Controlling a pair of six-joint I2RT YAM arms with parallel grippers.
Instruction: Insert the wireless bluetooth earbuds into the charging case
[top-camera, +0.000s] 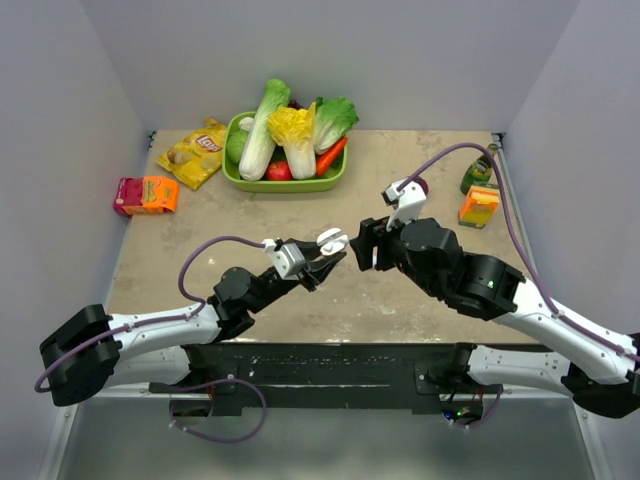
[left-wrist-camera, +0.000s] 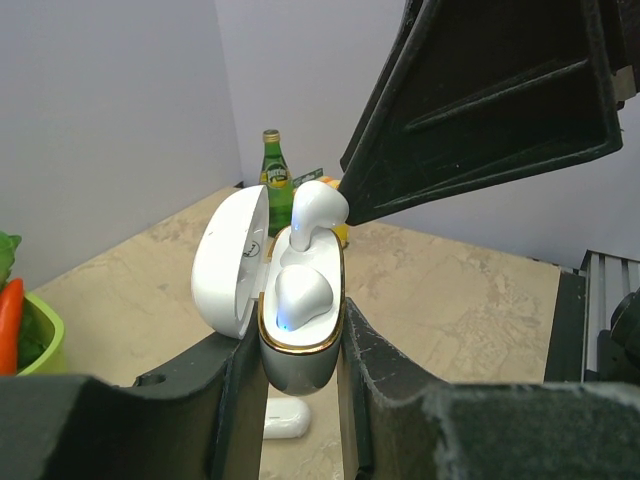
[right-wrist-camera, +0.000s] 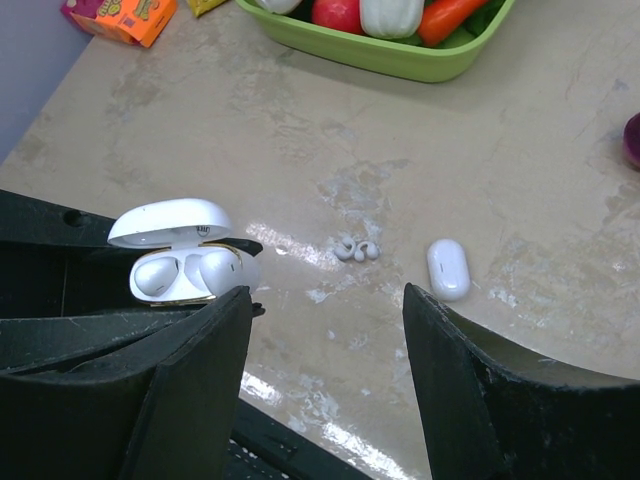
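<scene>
My left gripper (top-camera: 322, 262) is shut on the open white charging case (left-wrist-camera: 300, 340), held upright above the table. Both earbuds sit in it, one rounded head (left-wrist-camera: 303, 296) low in front, the other (left-wrist-camera: 318, 210) standing higher behind. My right gripper (top-camera: 373, 243) is open just right of the case, empty between its fingers; its dark finger looms beside the case in the left wrist view. On the table below, a white capsule-shaped piece (right-wrist-camera: 448, 269) and small pale bits (right-wrist-camera: 356, 250) lie.
A green basket of vegetables (top-camera: 243, 175) stands at the back, snack packs (top-camera: 146, 195) at the back left, a bottle (top-camera: 478, 170) and orange carton (top-camera: 478, 207) at the back right. The table's middle (top-camera: 210, 230) is mostly clear.
</scene>
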